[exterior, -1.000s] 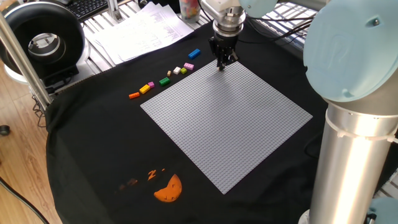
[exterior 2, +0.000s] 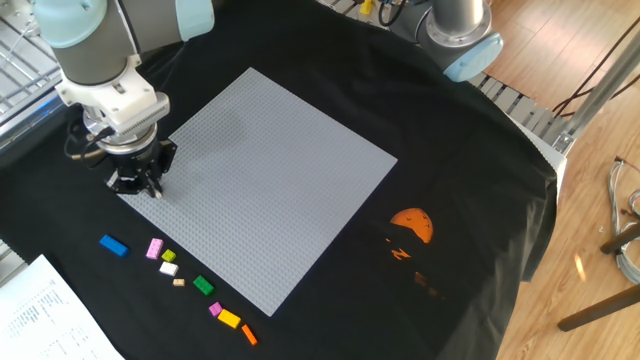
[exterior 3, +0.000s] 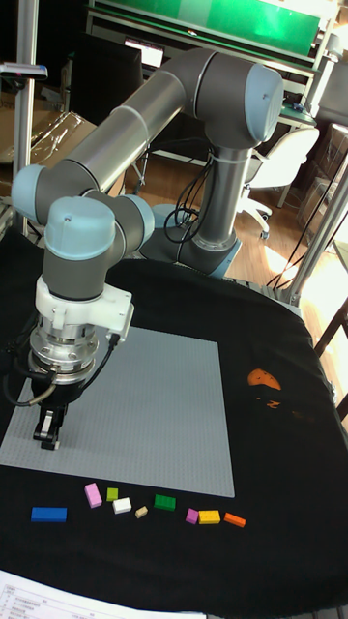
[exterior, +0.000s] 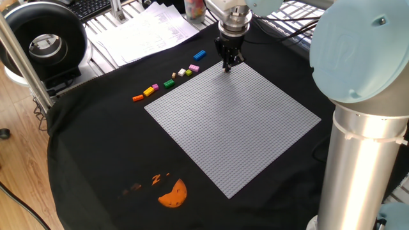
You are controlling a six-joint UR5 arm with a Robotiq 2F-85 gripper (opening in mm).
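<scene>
My gripper (exterior 3: 47,442) points down over one corner of the grey studded baseplate (exterior: 236,128), its fingertips close to the surface. In exterior view 2 the gripper (exterior 2: 155,188) shows dark fingers near that corner, with a small pale patch at the tips. Whether the fingers are open or shut, or hold anything, is too small to tell. Off the plate's edge lie loose bricks: blue (exterior 3: 49,514), pink (exterior 3: 93,495), lime (exterior 3: 112,494), white (exterior 3: 123,506), tan (exterior 3: 141,512), green (exterior 3: 164,502), magenta (exterior 3: 192,515), yellow (exterior 3: 209,516) and orange (exterior 3: 235,519).
A black cloth (exterior: 96,147) covers the table. An orange print (exterior: 173,193) marks it on the plate's other side. Papers (exterior: 144,32) lie beyond the bricks. No bricks show on the visible part of the plate.
The arm's large blue joint cap has shifted very slightly in exterior view 1. The gripper and the bricks look unmoved.
</scene>
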